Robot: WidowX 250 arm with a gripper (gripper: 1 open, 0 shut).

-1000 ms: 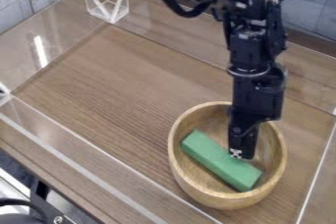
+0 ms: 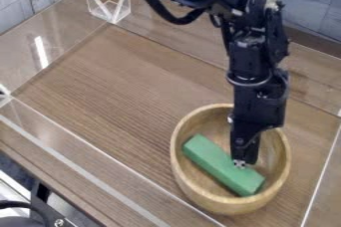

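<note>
A round tan wooden bowl point(image 2: 193, 190) sits on the table at the lower right. Inside it lies a long green block point(image 2: 221, 165), angled from upper left to lower right. The black gripper point(image 2: 244, 157) points down into the bowl from above, its tips at the block's upper right side, shut. Whether the tips touch the block is hard to tell.
The wooden table point(image 2: 107, 102) is clear to the left of the bowl. A clear plastic holder point(image 2: 110, 4) stands at the back left, and cables lie at the lower left corner.
The arm and gripper have shifted very slightly within the bowl. The bowl and green block look much the same.
</note>
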